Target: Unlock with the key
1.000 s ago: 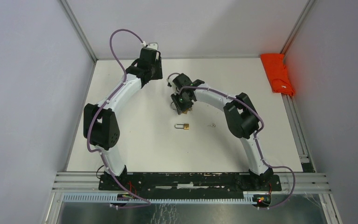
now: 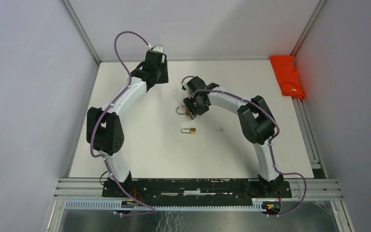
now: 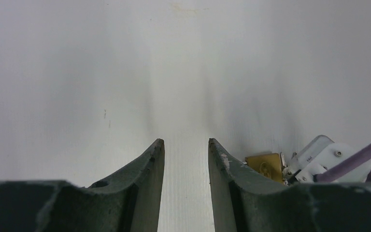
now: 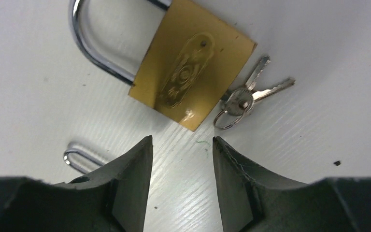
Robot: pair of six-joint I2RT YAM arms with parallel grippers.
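Observation:
A large brass padlock (image 4: 183, 72) lies flat under my right gripper, whose fingers are open just short of its edge, nothing between them. A bunch of keys (image 4: 241, 101) on a ring lies against the lock's right side. A small padlock (image 2: 191, 131) lies nearer the front; only its shackle (image 4: 77, 157) shows in the right wrist view. My left gripper hangs open and empty at the back left; the large lock (image 3: 263, 164) shows at the lower right of its view, beside the right gripper.
Small loose keys (image 2: 220, 129) lie right of the small padlock. An orange cloth (image 2: 287, 77) lies at the back right edge. The table's front and back left are mostly clear.
My right gripper has moved to the right over the large padlock, uncovering more of its shackle in the top view. The left arm is essentially still.

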